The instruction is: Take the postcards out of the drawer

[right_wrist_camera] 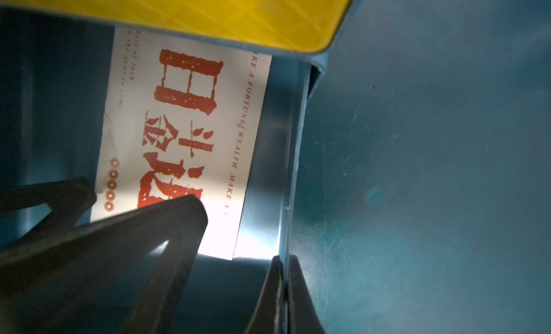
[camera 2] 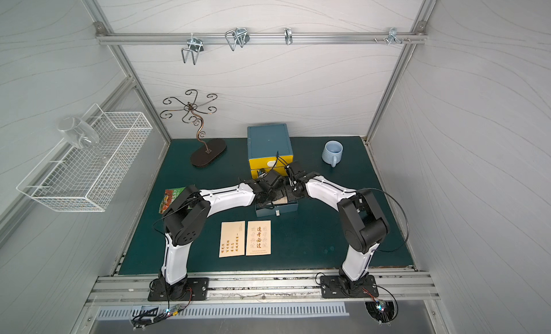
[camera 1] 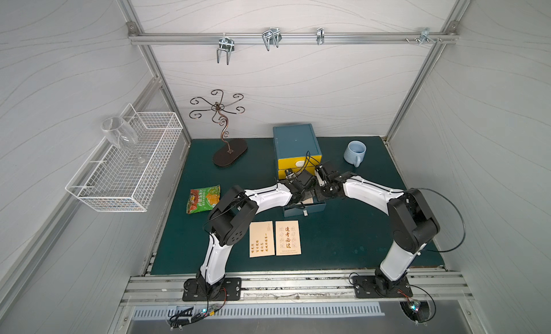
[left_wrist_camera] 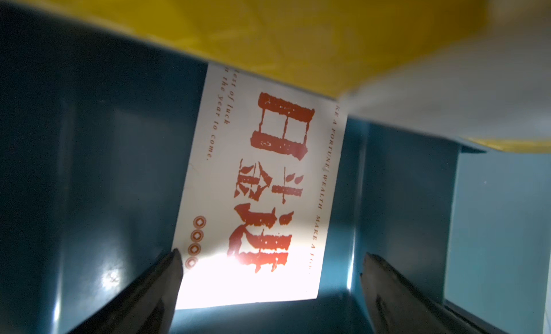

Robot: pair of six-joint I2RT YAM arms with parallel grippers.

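Observation:
One postcard (left_wrist_camera: 221,138) with red lettering lies flat in the open drawer (left_wrist_camera: 499,219), its far end under the yellow front. Over this card my left gripper stands open, one finger on each side of its near end, nothing held. My right gripper is shut at the drawer's right side wall (right_wrist_camera: 295,156). That wall's rim runs up to its fingertips; whether it is pinched between them is unclear. Two more postcards, a left one (camera 1: 261,239) and a right one (camera 1: 288,238), rest side by side on the table before the drawer.
The blue cabinet (camera 1: 295,140) with yellow drawer fronts stands behind both grippers. A blue mug (camera 1: 355,152) is to its right, a metal stand (camera 1: 229,152) to its left. A green snack bag (camera 1: 203,199) lies at left. Right front table area is clear.

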